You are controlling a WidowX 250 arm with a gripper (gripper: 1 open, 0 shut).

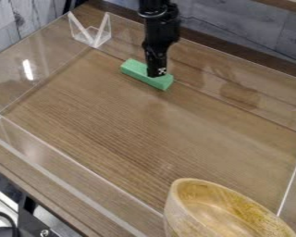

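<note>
My black gripper (155,65) hangs down from the top of the view, its tip just over a small green block (154,80) lying on the wooden table (126,148). Whether the fingers are open or shut, and whether they touch the block, is too small to tell.
A large yellow bowl-like container (213,208) sits at the bottom right. A clear V-shaped plastic piece (92,30) is at the back left near the wall. The middle and right of the table are otherwise clear.
</note>
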